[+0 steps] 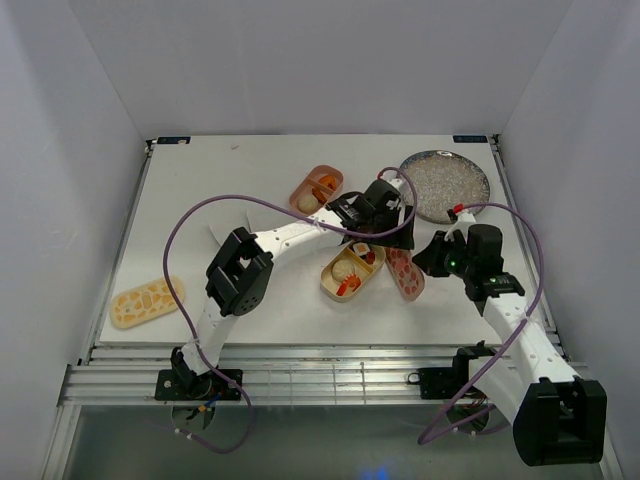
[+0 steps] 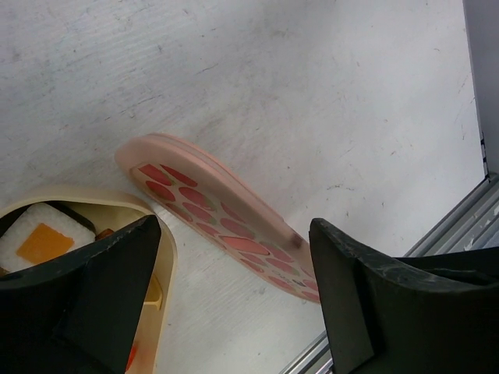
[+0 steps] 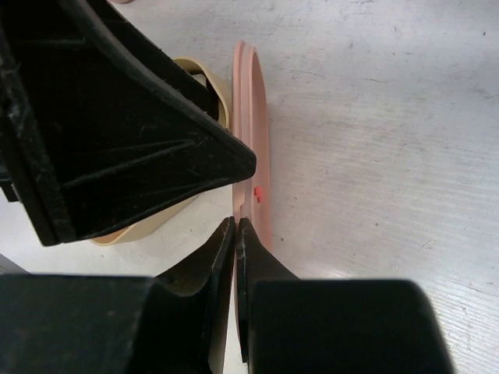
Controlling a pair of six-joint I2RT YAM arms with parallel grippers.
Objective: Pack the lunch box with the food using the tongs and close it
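The pink strawberry-print lid (image 1: 405,275) stands edge-on in the right wrist view, with my right gripper shut on its rim. My left gripper is open, its fingers (image 2: 343,273) spread to either side of the lid (image 2: 222,206) as seen in its wrist view; nothing appears clamped between them. From the right wrist view, a left finger (image 3: 156,132) overlaps the lid's upper part; contact cannot be told. Just left of the lid sits the cream lunch box (image 1: 329,291) with rice roll, red cube, dumpling-like piece and strawberry, partly hidden by the left arm.
A pink box with food (image 1: 322,176) stands farther back, and a round speckled silver tray (image 1: 445,185) lies at the back right. A yellow lid (image 1: 147,302) rests at the left. White utensils are partly covered by the left arm. The front right of the table is bare.
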